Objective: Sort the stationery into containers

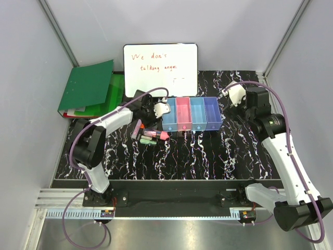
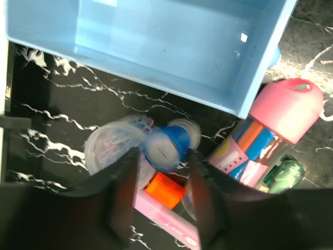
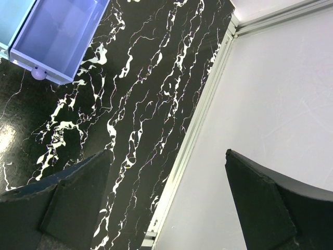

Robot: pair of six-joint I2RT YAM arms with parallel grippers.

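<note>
In the left wrist view, a blurred blue-and-white round item [image 2: 176, 145] lies between the fingertips of my left gripper, which stand partly apart; whether they grip it cannot be told. Beside it is a clear round tub [image 2: 96, 148] of thin coloured pieces. Below are an orange piece [image 2: 164, 190] and a long pink box [image 2: 169, 221]. To the right lie a clear tube with a pink cap [image 2: 286, 107] and a green item [image 2: 286, 173]. Light blue [image 1: 169, 126], pink [image 1: 183, 126], second blue [image 1: 199, 126] and purple [image 1: 213, 126] bins stand in a row. My right gripper is open and empty.
A whiteboard [image 1: 161, 62] with red writing stands behind the bins. Green folders [image 1: 86, 88] lean in the back left corner. Free marbled table [image 1: 197, 161] stretches in front of the bins, and a grey wall [image 3: 281, 120] rises at the right.
</note>
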